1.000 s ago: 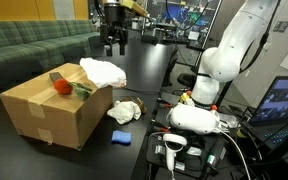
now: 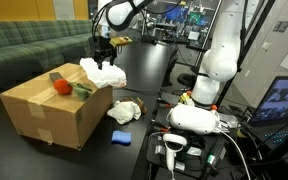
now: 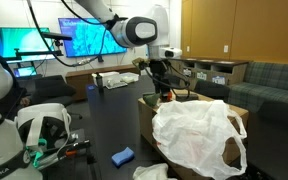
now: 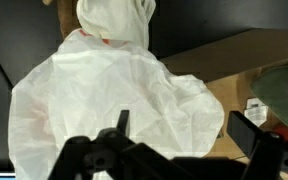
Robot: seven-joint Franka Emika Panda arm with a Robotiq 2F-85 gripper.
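Observation:
A crumpled white sheet, cloth or thin plastic (image 2: 104, 73), drapes over the near corner of a closed cardboard box (image 2: 44, 122). In exterior view 2 the white sheet (image 3: 197, 128) hangs down the box's side. My gripper is open above the sheet, its dark fingers spread wide with nothing held between them. From exterior view 1 the gripper (image 2: 99, 52) appears higher than the sheet, apart from it. A red item (image 2: 62, 87) and a green item (image 2: 81, 90) sit on top of the box; the wrist view shows green material (image 4: 284, 92) at the right.
On the dark table, a white cloth (image 2: 124, 111) and brown crumpled things (image 2: 135, 101) lie beside the box. A blue sponge-like block (image 2: 121, 137) is closer to the front. Open table surrounds the block; a patterned sofa (image 2: 24, 43) stands behind.
My gripper has shifted left in exterior view 1, toward the space over the white sheet and box. The sheet, box and table items look unmoved.

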